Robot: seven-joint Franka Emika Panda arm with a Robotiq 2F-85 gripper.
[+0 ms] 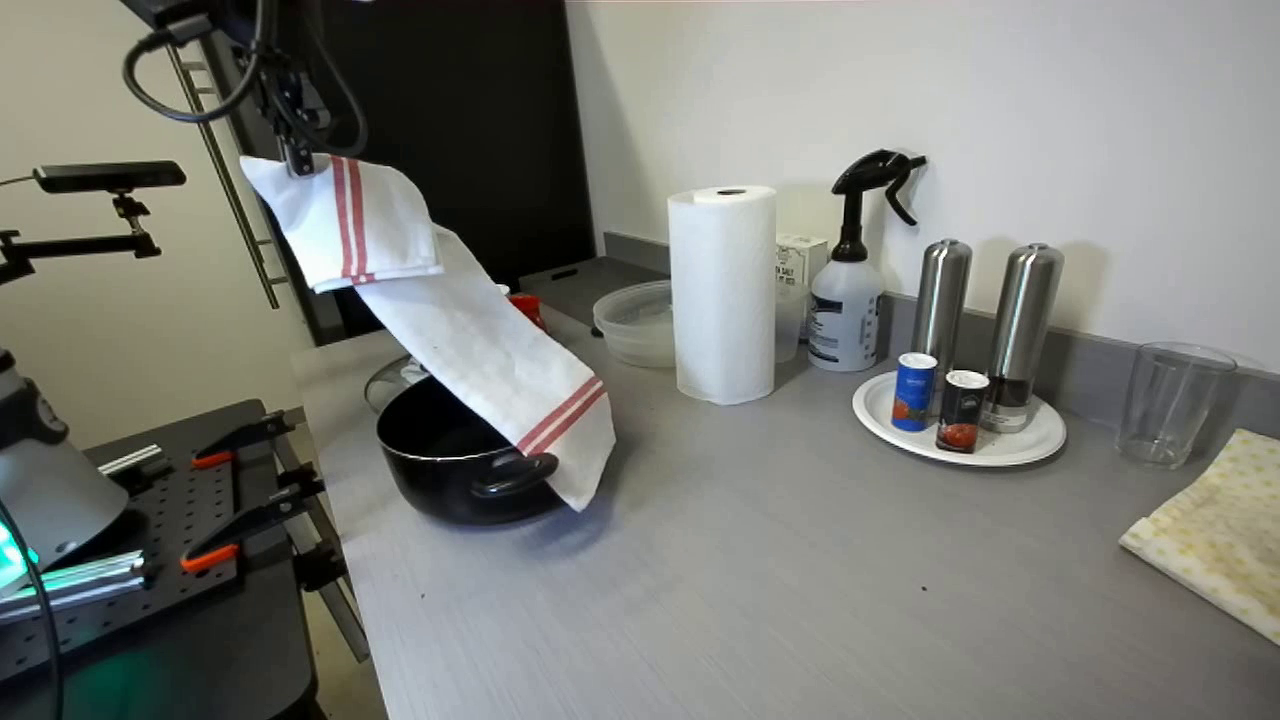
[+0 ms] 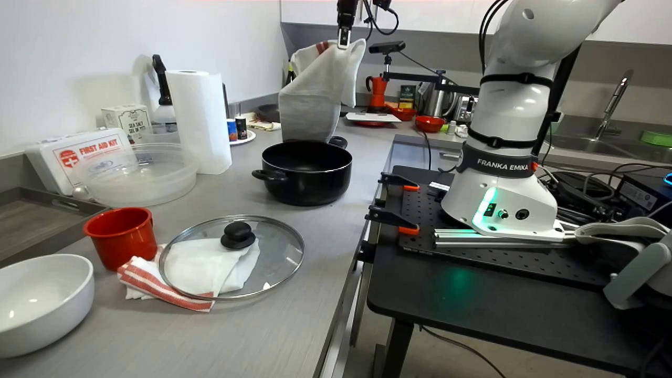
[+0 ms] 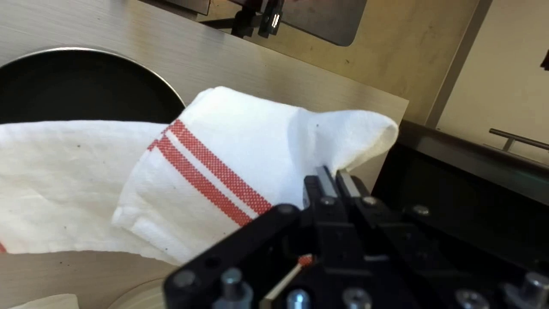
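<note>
A white towel with red stripes [image 1: 480, 324] hangs from my gripper [image 1: 298, 168], which is shut on a bunched part of it. In the wrist view the pinched cloth [image 3: 262, 149] puffs out just beyond the gripper. From there the towel slopes down across the black pot [image 1: 450, 480], its striped lower end draped by the pot handle [image 1: 516, 476]. Exterior view 2 has the gripper [image 2: 344, 45] well above and beyond the pot [image 2: 308, 176], with the towel [image 2: 312, 94] hanging behind the pot's rim.
A glass lid [image 2: 271, 252] lies on another striped cloth [image 2: 167, 286], near a red mug [image 2: 123, 236] and a white bowl [image 2: 47, 296]. A paper towel roll [image 1: 723, 294] stands beyond the pot. The counter's front middle [image 1: 780, 576] is clear.
</note>
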